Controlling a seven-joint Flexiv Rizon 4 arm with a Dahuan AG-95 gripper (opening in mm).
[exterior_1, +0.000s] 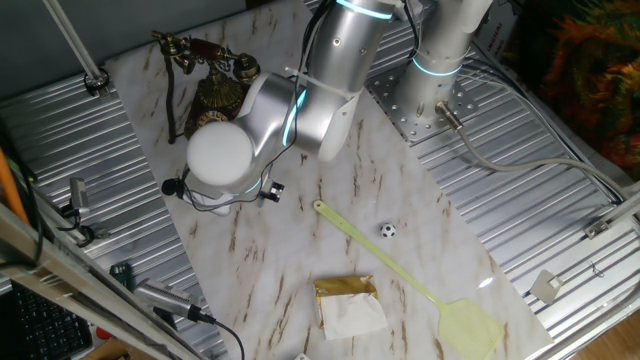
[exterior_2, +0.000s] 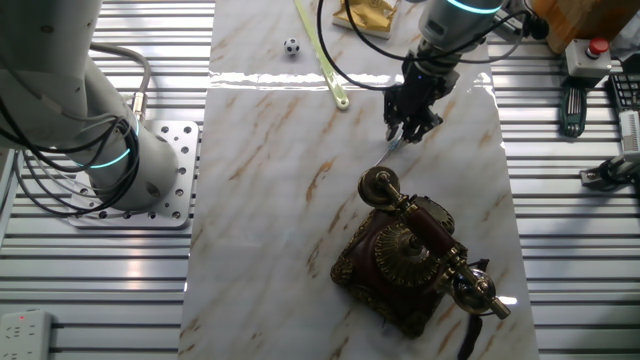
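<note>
In exterior view 2 my gripper (exterior_2: 398, 132) points down over the marble-patterned board, close to the old-fashioned telephone (exterior_2: 405, 255). A thin pale streak shows just below its fingertips; whether it is an object or a reflection is unclear. The fingers are dark and small, so their opening cannot be made out. From exterior view 1 the white wrist cap (exterior_1: 220, 153) covers the gripper. There the telephone (exterior_1: 218, 92) stands beyond the arm, with its handset lying across its cradle.
A yellow-green fly swatter (exterior_1: 385, 262) lies diagonally across the board, beside a small soccer ball (exterior_1: 388, 230) and a gold-and-white packet (exterior_1: 349, 307). At the board's side stands the arm's base (exterior_2: 150, 175). Bare board lies between base and telephone.
</note>
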